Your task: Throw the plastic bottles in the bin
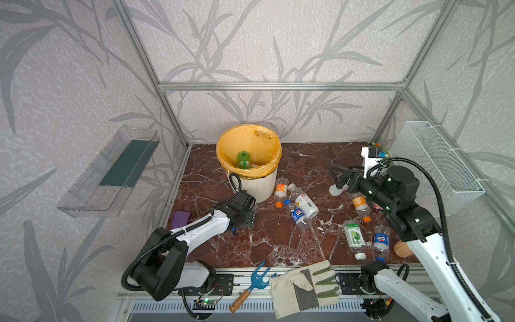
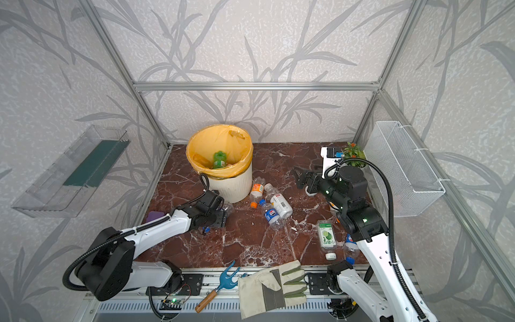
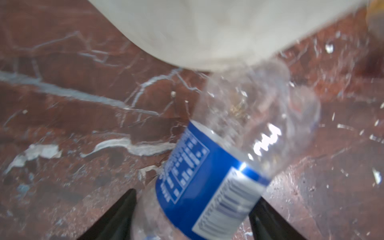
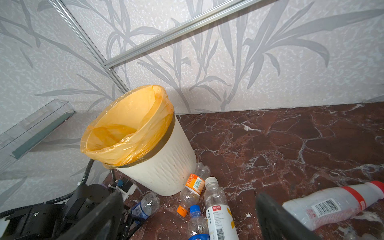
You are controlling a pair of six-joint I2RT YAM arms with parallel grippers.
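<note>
A white bin (image 1: 252, 187) with a yellow liner (image 1: 247, 139) stands at centre back, holding a green bottle (image 1: 244, 160). My left gripper (image 1: 245, 220) is down beside it, around a blue-label bottle (image 3: 212, 176), fingers partly open; whether they touch it is unclear. My right gripper (image 1: 339, 178) hovers open over the right side. Orange-label bottles (image 1: 281, 187), a white-label bottle (image 1: 305, 204), a Pepsi bottle (image 1: 297, 214), a green-label bottle (image 1: 354, 236) and another Pepsi bottle (image 1: 381, 244) lie on the table, with a red-and-white bottle (image 4: 328, 206).
A blue garden fork (image 1: 257, 279) and gloves (image 1: 300, 289) lie at the front edge. A clear tray (image 1: 107, 171) hangs left, a mesh basket (image 1: 434, 161) right. A purple spatula (image 1: 180, 219) lies at left.
</note>
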